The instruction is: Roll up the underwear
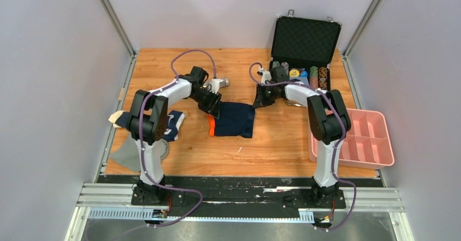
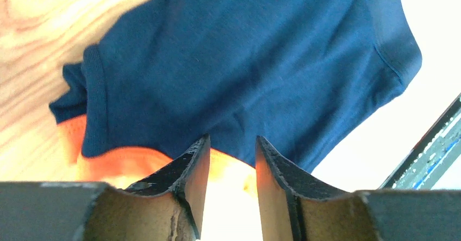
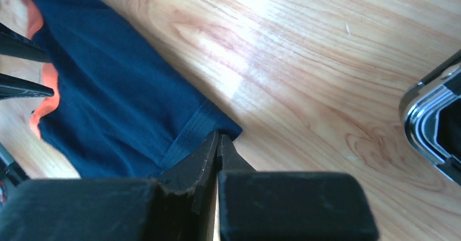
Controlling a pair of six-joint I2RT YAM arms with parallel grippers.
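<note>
Navy underwear with an orange band (image 1: 234,119) lies flat on the wooden table. My left gripper is over its orange edge at the left, fingers apart with nothing visibly held between them. My right gripper is shut at the far right corner of the cloth, its tips touching the hemmed edge; whether fabric is pinched there is hard to tell.
An open black case (image 1: 304,39) stands at back right, a pink compartment bin (image 1: 369,156) at right. Other garments (image 1: 130,154) lie at left, a metal cylinder (image 1: 225,82) behind. The front middle is clear.
</note>
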